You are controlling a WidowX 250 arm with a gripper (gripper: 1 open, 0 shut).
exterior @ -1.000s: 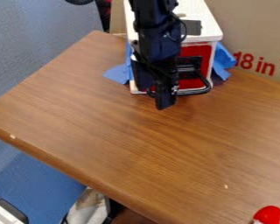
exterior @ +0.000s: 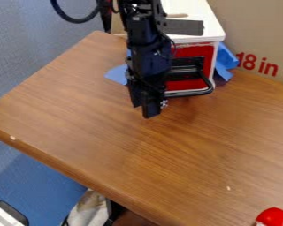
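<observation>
My black gripper hangs low at the front of a small white and red appliance, at the back of the wooden table. A black handle or frame juts from the appliance's front beside my gripper. Whether the fingers are open or shut is hard to tell. Blue sheets lie around the appliance's base.
A cardboard box stands behind at the right. A red object sits at the bottom right corner. The front and middle of the table are clear. The table's left edge drops to a blue floor.
My arm has shifted left, from over the red front of the appliance toward its left side, with the fingertips a little lower than a second ago.
</observation>
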